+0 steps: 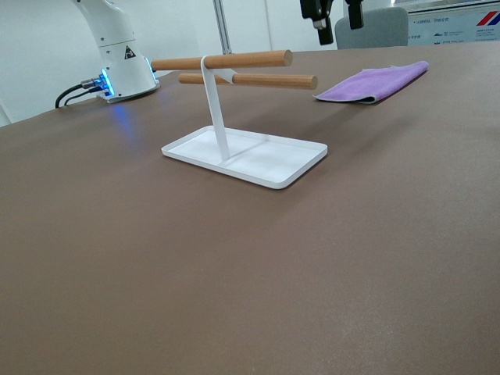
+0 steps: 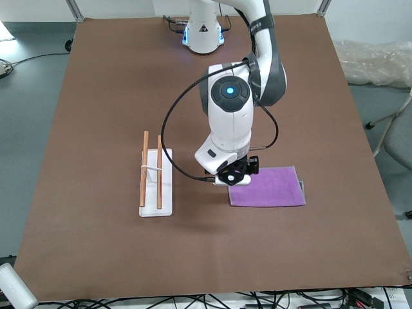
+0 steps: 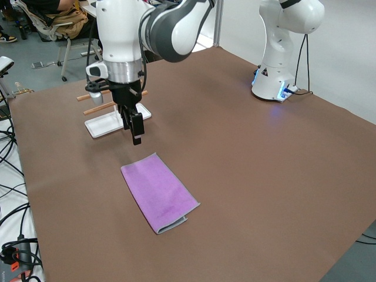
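Observation:
In the left view a purple cloth (image 2: 270, 192) lies right of the white tray stand (image 2: 165, 190) with two wooden bars (image 1: 234, 59). My gripper (image 2: 237, 174) hangs near the cloth's upper left part, partly hidden by the arm's white body. In the top view the gripper (image 1: 337, 23) shows only its black lower ends at the top edge, spaced apart, above and apart from the cloth (image 1: 373, 81). In the right view it points down between stand and cloth (image 3: 158, 191); whether it holds anything is not clear there.
My own white robot base (image 3: 274, 78) stands at the back of the brown table (image 3: 270, 188), with cables at its foot. Wide areas of the table around the cloth and in front of the stand are bare.

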